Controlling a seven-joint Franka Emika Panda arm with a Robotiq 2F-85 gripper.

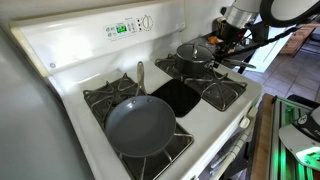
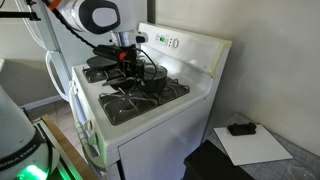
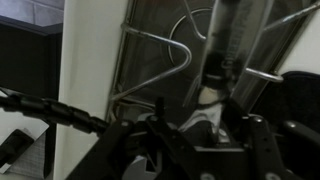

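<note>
A dark pot stands on the back right burner, its long handle reaching toward the front of the stove. My gripper is low beside the pot, at the handle. From the other side, the pot shows just behind the gripper. In the wrist view a glossy handle runs down to the dark fingers, over a burner grate. It is too dark there to tell how far apart the fingers stand or whether they grip the handle.
A grey frying pan rests on the left burners, its handle toward the back panel. A black griddle plate lies mid-stove. The front right grate is bare. The control panel rises behind.
</note>
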